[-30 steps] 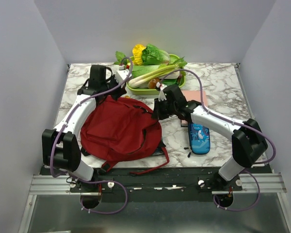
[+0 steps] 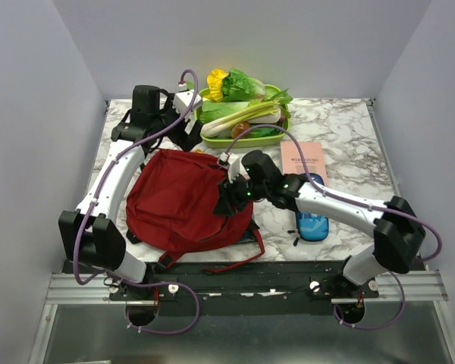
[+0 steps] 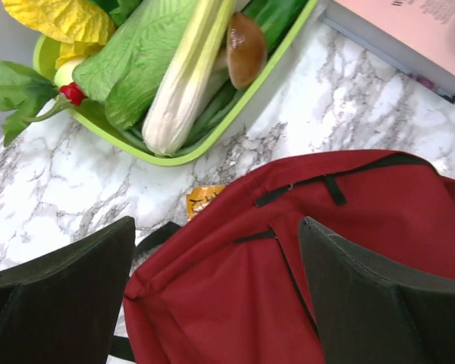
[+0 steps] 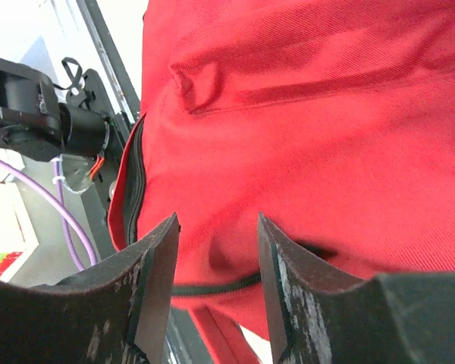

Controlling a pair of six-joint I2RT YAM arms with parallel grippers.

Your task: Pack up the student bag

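Note:
A red bag (image 2: pixel 167 205) with black zips and straps lies spread on the marble table, filling much of the right wrist view (image 4: pixel 303 144). My left gripper (image 2: pixel 186 133) is open above the bag's back edge (image 3: pixel 379 212), near the vegetable basket; in its wrist view the fingers stand wide. My right gripper (image 2: pixel 227 199) is open low over the bag's right part, its fingertips near a zip. A blue pencil case (image 2: pixel 312 224) and a pink book (image 2: pixel 302 152) lie right of the bag.
A green basket (image 2: pixel 279 136) of vegetables stands at the back. A small orange packet (image 3: pixel 202 197) lies between basket and bag. The table is clear at the back right and far right.
My right gripper has moved toward the front and left over the bag. My left gripper has risen or shifted toward the back since about a second ago.

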